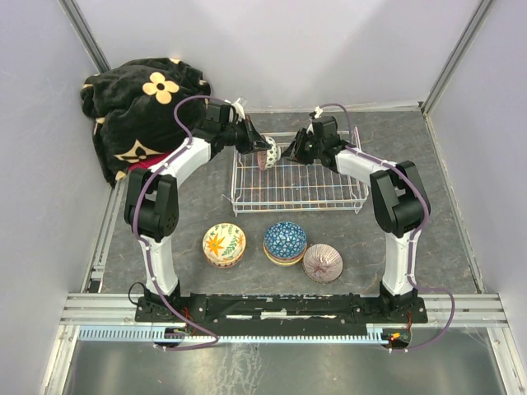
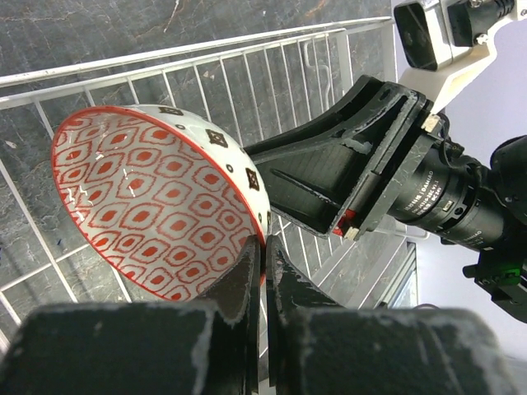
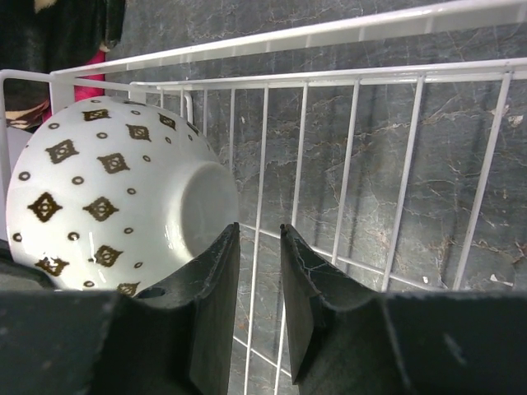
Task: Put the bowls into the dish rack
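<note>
A white bowl with brown diamonds outside and a red pattern inside (image 2: 152,206) stands on its side over the left part of the white wire dish rack (image 1: 300,197). My left gripper is shut on its rim. To the right of this bowl, my right gripper hangs part open over the rack wires, nothing between its fingers; the bowl's outside (image 3: 107,189) lies left of it. In front of the rack sit a leaf-patterned bowl (image 1: 224,243), a blue patterned bowl (image 1: 286,239) on top of another, and a mauve ribbed bowl (image 1: 323,262).
A dark flowered blanket (image 1: 140,111) is heaped at the back left, close to my left arm. The rack's right half holds no bowls. Bare grey table shows at the right.
</note>
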